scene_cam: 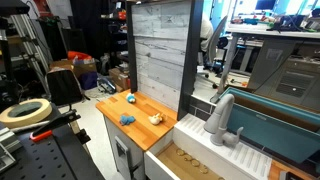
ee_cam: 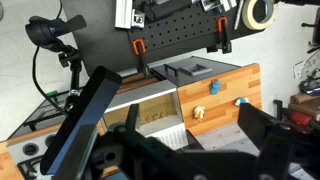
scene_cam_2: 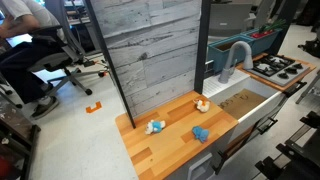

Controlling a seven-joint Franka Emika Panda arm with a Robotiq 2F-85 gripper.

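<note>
Three small toys rest apart on the wooden counter (scene_cam_2: 180, 155): a blue one (scene_cam_2: 200, 133), a white-and-orange one (scene_cam_2: 202, 105) and a blue-and-white one (scene_cam_2: 155, 126). Beside the counter, a white drawer (scene_cam: 157, 169) is pulled out; small ring-like shapes show on its wooden floor. From above, the wrist view takes in the blue toy (ee_cam: 214, 87), the white-and-orange toy (ee_cam: 200, 110) and the drawer (ee_cam: 155, 112). My gripper appears there as dark, blurred fingers spread wide at the bottom, open and holding nothing, well above the counter.
A grey-white faucet (scene_cam: 218, 116) rises beyond the drawer, with a teal basin (scene_cam: 265, 125) behind it. A whitewashed plank wall (scene_cam_2: 160, 60) backs the counter. On the black table lies a tape roll (scene_cam: 25, 113). Bare counter surrounds the toys.
</note>
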